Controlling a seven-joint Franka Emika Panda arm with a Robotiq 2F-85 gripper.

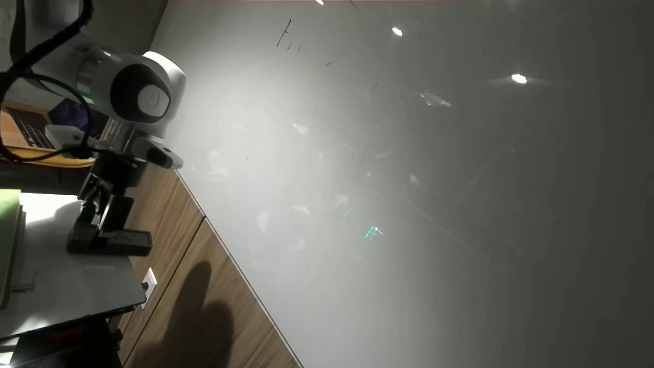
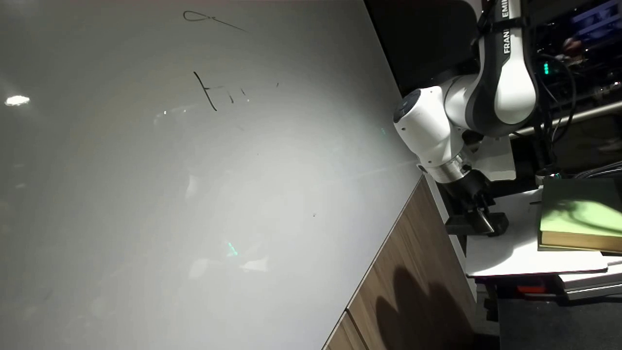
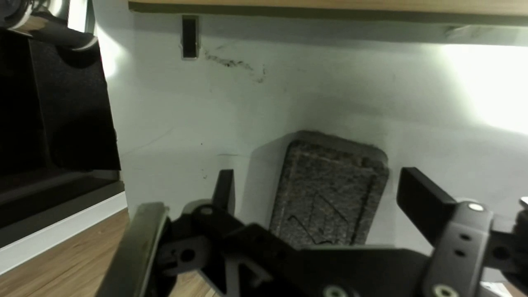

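Note:
A dark grey block like a whiteboard eraser [image 3: 329, 193] lies over the white tabletop [image 3: 163, 123] in the wrist view, its face scratched with thin dark lines. My gripper is open around it, one finger on each side, with gaps showing on both sides. The block's near end is hidden behind the gripper body. From exterior view 1, the block [image 1: 110, 243] looks level, directly under the fingers. In exterior view 2 the fingers partly cover it [image 2: 460, 225].
A large whiteboard [image 1: 343, 184] fills most of exterior view 1, bearing a few black strokes [image 2: 205, 91]. A green book [image 2: 577, 210] lies on the table near the arm. A small dark rectangle [image 3: 190, 37] sits beside the book's edge. Wood panelling [image 1: 202, 294] runs below the board.

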